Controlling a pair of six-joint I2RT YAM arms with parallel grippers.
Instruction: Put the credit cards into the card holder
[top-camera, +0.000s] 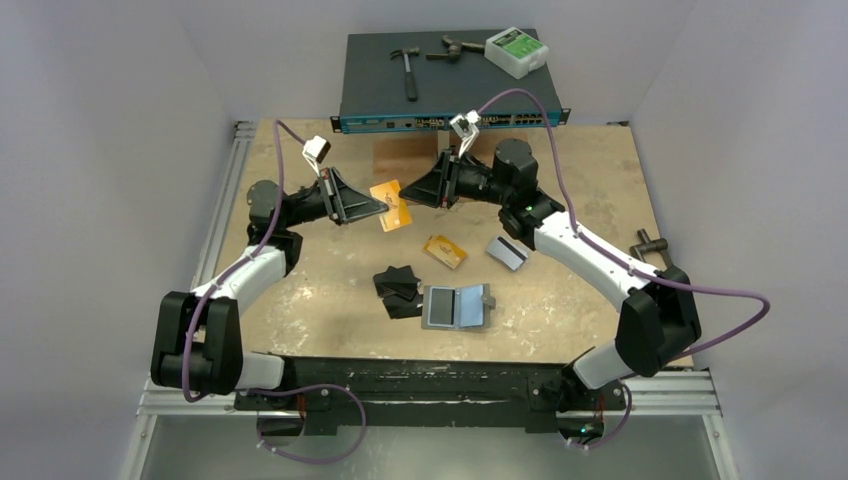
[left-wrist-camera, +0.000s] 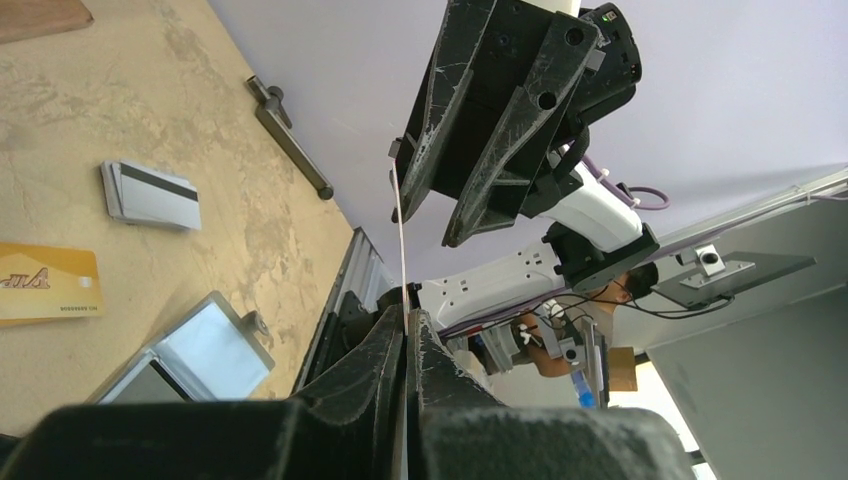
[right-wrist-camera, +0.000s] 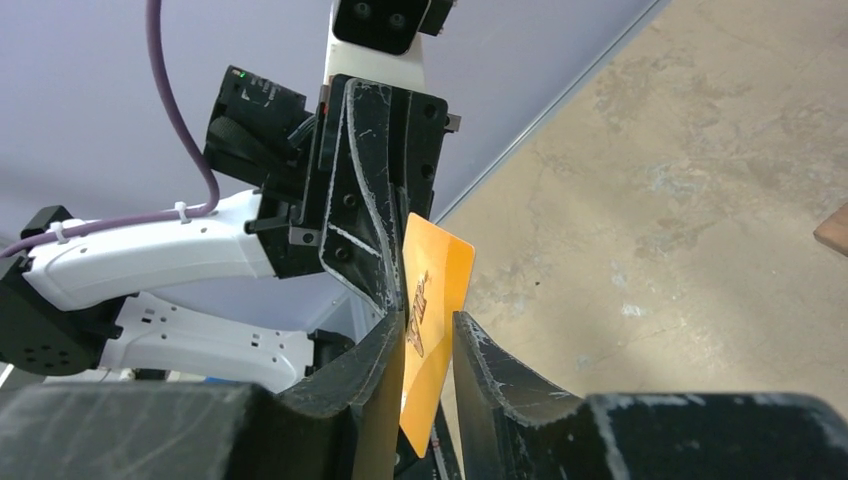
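Observation:
An orange card (top-camera: 390, 205) is held up between the grippers, seen edge-on in the left wrist view and face-on in the right wrist view (right-wrist-camera: 430, 300). My left gripper (top-camera: 380, 207) is shut on it. My right gripper (top-camera: 408, 195) is at the card's other side, part open, its fingertips around or beside the edge; contact is unclear. A card holder (top-camera: 440, 306) with a light-blue side lies at the front centre. An orange card pile (top-camera: 444, 251), a silver card pile (top-camera: 507, 253) and black cards (top-camera: 398, 281) lie on the table.
A dark rack unit (top-camera: 380, 80) with hammers and a white box (top-camera: 516, 50) stands at the back above a wooden board (top-camera: 394, 155). A metal tool (top-camera: 652, 247) lies at the right. The table's left and right front areas are clear.

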